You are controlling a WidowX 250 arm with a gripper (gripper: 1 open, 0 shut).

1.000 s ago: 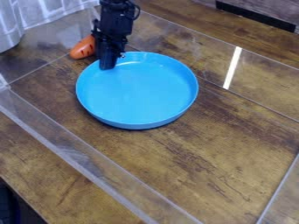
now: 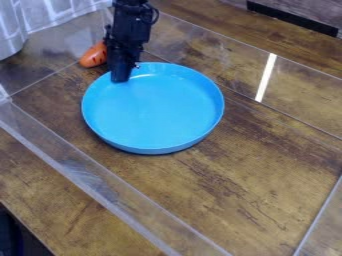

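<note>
A blue round plate [image 2: 154, 112] lies on the wooden table, left of centre. The black gripper [image 2: 120, 70] comes down from the top onto the plate's back-left rim; its fingertips are small and dark, so whether anything sits between them is unclear. An orange object [image 2: 92, 54], like a carrot, lies just left of the gripper, behind the plate.
A white checked cloth hangs at the top-left edge. Clear plastic strips run along the table's sides. The wooden surface [image 2: 201, 200] in front and to the right of the plate is bare.
The plate has shifted slightly to the left and toward the camera, and the gripper has moved a little the same way with it.
</note>
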